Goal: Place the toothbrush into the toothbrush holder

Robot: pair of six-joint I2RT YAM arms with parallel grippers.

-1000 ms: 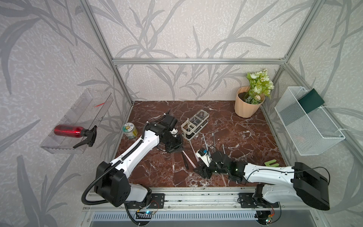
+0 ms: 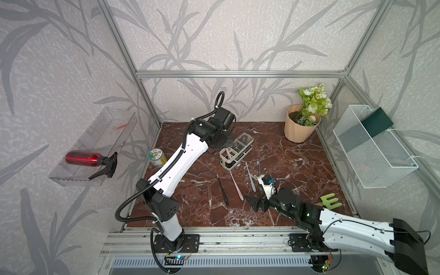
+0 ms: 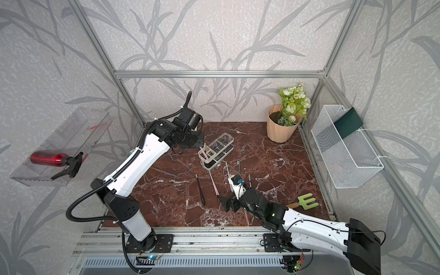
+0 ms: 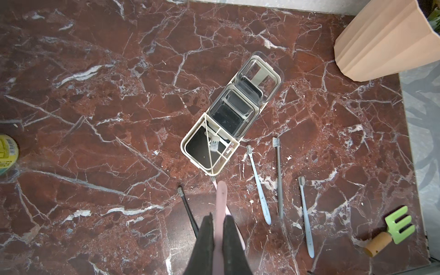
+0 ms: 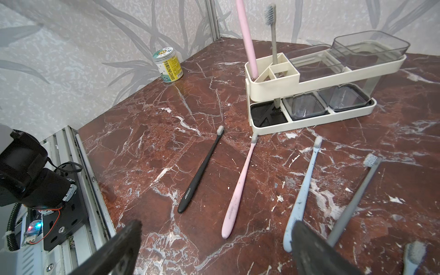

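Note:
My left gripper is shut on a pink toothbrush (image 4: 221, 201), its rounded handle end pointing away from the fingers. In the right wrist view this pink toothbrush (image 5: 247, 41) slants down to the front compartment of the cream toothbrush holder (image 5: 275, 91); how deep its end sits is unclear. A grey toothbrush (image 5: 273, 39) stands bristles up in a small compartment beside it. My right gripper is open, low over the table, nothing between its fingers. On the table lie a black toothbrush (image 5: 201, 171), another pink toothbrush (image 5: 239, 192) and several blue or grey ones.
A yellow-labelled can (image 5: 167, 65) stands at the left edge. A potted plant (image 2: 300, 123) is at the back right, and a green fork (image 4: 399, 224) lies at the front right. Wall baskets hang on both sides. The back-left table is bare.
My left arm has swung up and forward, carrying the pink toothbrush from the front of the table to above the holder. The right gripper has drawn back to the right.

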